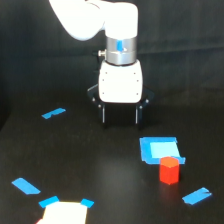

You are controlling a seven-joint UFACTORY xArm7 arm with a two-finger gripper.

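Observation:
A small red block [169,171] stands on the dark table toward the right, at the front edge of a blue square [147,150] with a paler blue middle. Above and to the left of it hangs my gripper [121,117], pointing down from the white arm. Its two thin dark fingers are spread apart, and nothing shows between them. Clear space lies between the gripper and the red block.
A pale, cream-coloured object [66,213] is cut off by the bottom edge, with blue tape [49,201] beside it. More tape strips mark the table at left and right [197,196]. The middle of the table is bare.

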